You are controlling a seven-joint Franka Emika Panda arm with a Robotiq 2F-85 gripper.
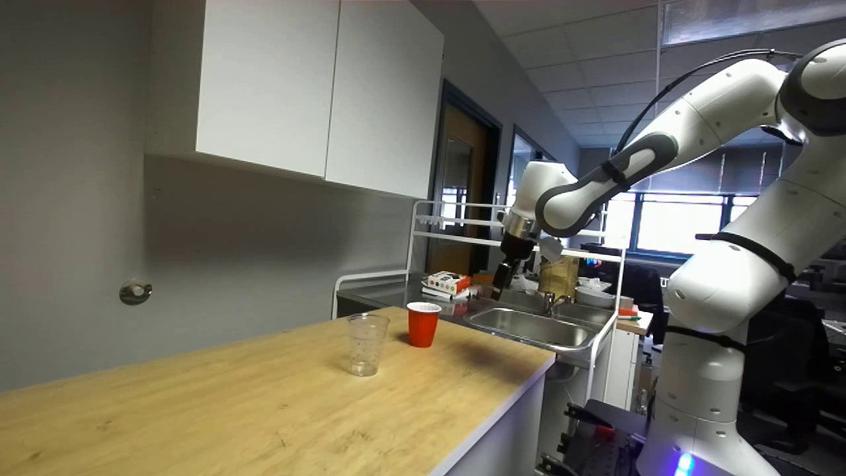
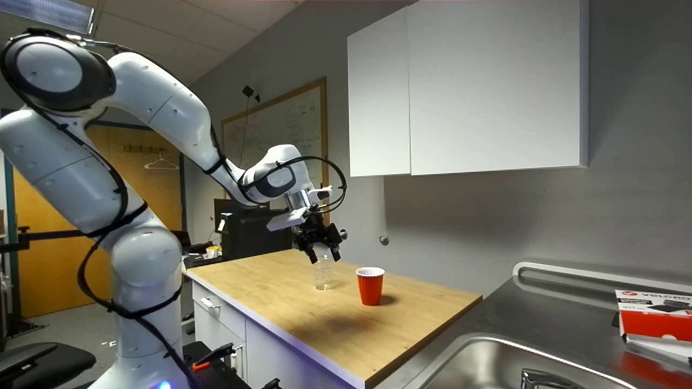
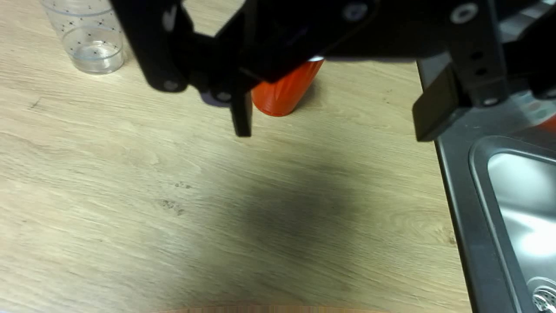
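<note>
An orange-red cup [image 1: 422, 325] with a white rim stands upright on the wooden counter [image 1: 238, 396]. Beside it is a clear plastic cup [image 1: 367, 345], also upright, which shows at the top left corner in the wrist view. My gripper is open, its two black fingers [image 3: 241, 114] wide apart with the red cup's lower part and bare counter seen between the tips. In exterior view 2 the gripper [image 2: 325, 256] hangs above the counter in front of the clear cup [image 2: 324, 275], apart from the red cup [image 2: 370, 288]. Its body hides the red cup's upper part in the wrist view.
A metal sink [image 1: 527, 321] adjoins the counter, with a faucet [image 1: 548, 301] and a white rack frame [image 1: 410, 238]. Small boxes [image 1: 446, 283] lie near the wall. A white cabinet [image 2: 493, 91] hangs overhead. The counter's left stretch is clear in exterior view 1.
</note>
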